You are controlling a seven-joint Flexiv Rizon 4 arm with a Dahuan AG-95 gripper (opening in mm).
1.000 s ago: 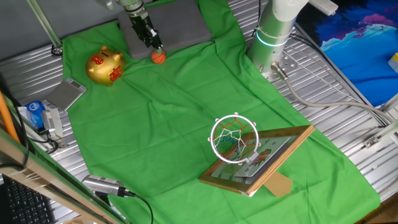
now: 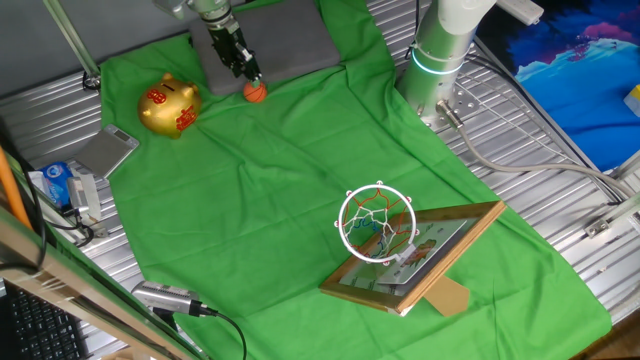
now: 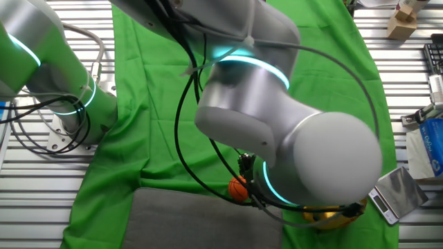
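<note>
A small orange ball rests on the green cloth, just off the edge of the grey mat. My gripper comes down at its upper side, fingertips at or against the ball; whether the fingers are open or shut on it does not show. From the other side, the ball peeks out beside the arm, and most of the gripper is hidden behind the wrist. A small hoop with a white rim and a net is fixed to a wood-framed board standing at the front right.
A gold piggy bank sits left of the ball, with a small scale beyond it. The grey mat lies behind. A camera-like device stands at the front left. Mid-cloth between ball and hoop is clear.
</note>
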